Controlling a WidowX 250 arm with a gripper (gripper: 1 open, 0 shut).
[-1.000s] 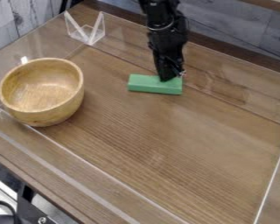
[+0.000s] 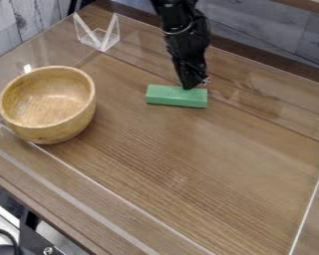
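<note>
A green rectangular block [image 2: 175, 97] lies flat on the wooden table at the upper middle. My black gripper [image 2: 194, 80] comes down from the top, its fingertips just above the back right part of the block. Whether the fingers are open or shut, or touch the block, I cannot tell.
A large wooden bowl [image 2: 47, 105] stands on the left. A clear plastic or wire piece [image 2: 96, 32] is at the upper left. The right and front of the table [image 2: 202, 189] are bare.
My gripper has shifted slightly up and back from the block over the last moments. The block appears unmoved.
</note>
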